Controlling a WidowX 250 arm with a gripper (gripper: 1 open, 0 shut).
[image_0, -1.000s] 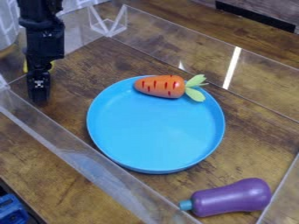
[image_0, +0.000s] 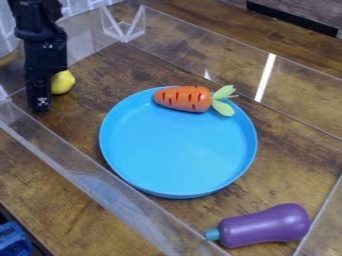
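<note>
My black gripper is low at the left edge of the wooden surface, beside a yellow object that sits just to its right and partly behind it; it looks shut, with nothing visible between its fingers. A blue plate lies in the middle, with an orange toy carrot with green leaves on its upper rim. A purple toy eggplant lies at the lower right.
Clear plastic walls border the surface at front, back and sides. A blue object is at the bottom left. Bare wood shows between gripper and plate and right of the plate.
My gripper has moved slightly left, and more of the yellow object now shows to its right. The plate, carrot and eggplant have not moved.
</note>
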